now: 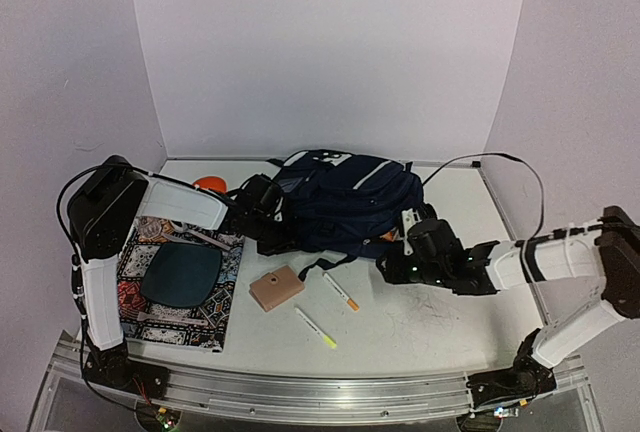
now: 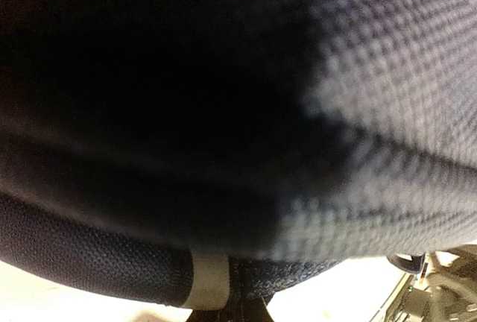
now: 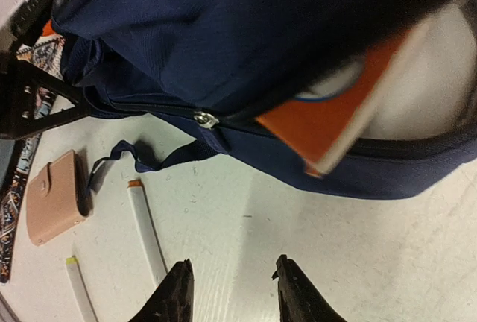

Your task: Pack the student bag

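The dark blue student bag (image 1: 350, 197) lies on its side at the back of the table, its mouth facing forward right. Inside the mouth an orange-covered book (image 3: 317, 124) with pale page edges shows. At the bag's left end my left gripper is shut on its fabric edge; in the left wrist view bag cloth (image 2: 402, 98) covers most of the picture. My right gripper is open and empty, over bare table in front of the mouth. A pink-brown wallet (image 1: 276, 289), an orange-capped marker (image 1: 341, 291) and a yellow-capped marker (image 1: 316, 327) lie in front.
A patterned mat (image 1: 175, 337) with a dark green flat item (image 1: 182, 275) on it covers the left side. Behind the left arm sits an orange round object (image 1: 210, 184). The table's right front is bare. A loose strap (image 3: 149, 162) trails from the bag toward the wallet.
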